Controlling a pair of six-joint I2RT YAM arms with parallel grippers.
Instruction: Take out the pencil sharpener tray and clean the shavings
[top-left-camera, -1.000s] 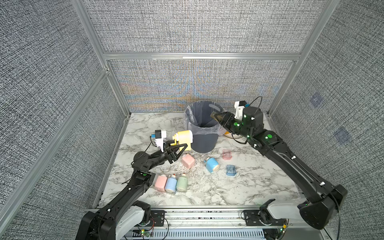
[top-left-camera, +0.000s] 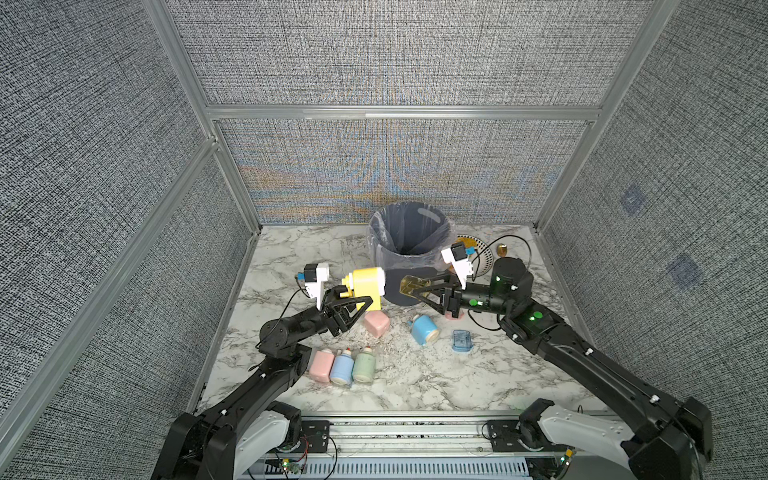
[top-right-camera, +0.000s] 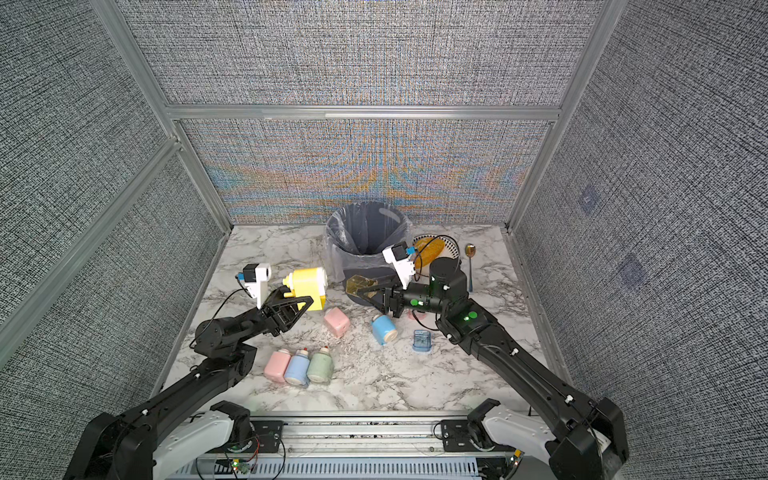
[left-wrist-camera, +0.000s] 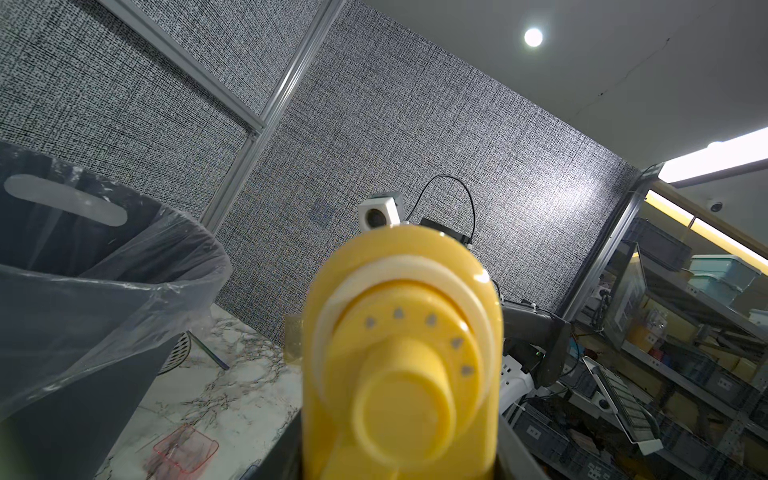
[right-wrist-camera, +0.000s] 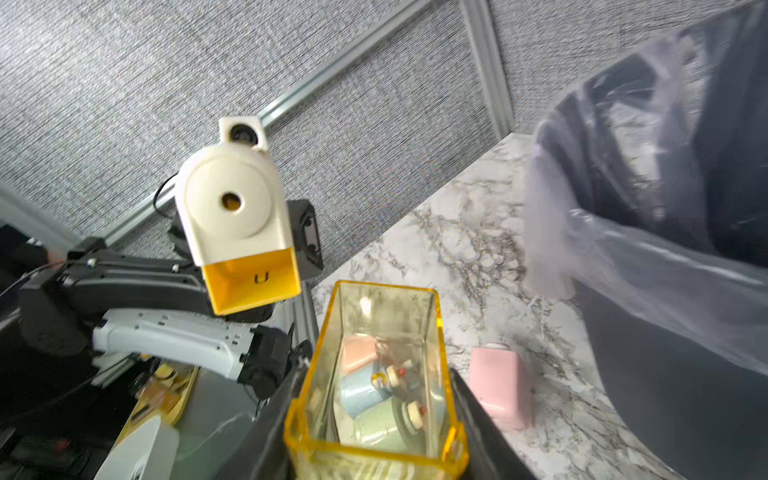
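My left gripper is shut on the yellow sharpener, held up left of the bin's front; in the right wrist view its tray opening faces my right gripper. My right gripper holds the clear yellow-edged tray between its fingers, level with the sharpener and a short way right of it, in front of the lined bin. I cannot see shavings inside the tray. Small specks lie scattered on the marble table.
Below are a pink block, a tilted blue sharpener and a small blue tray. Three pastel bottles stand at the front left. A plate and spoon lie right of the bin.
My right gripper has come down and left from over the bin's right rim with the tray, toward the sharpener. My left gripper and sharpener have shifted slightly down.
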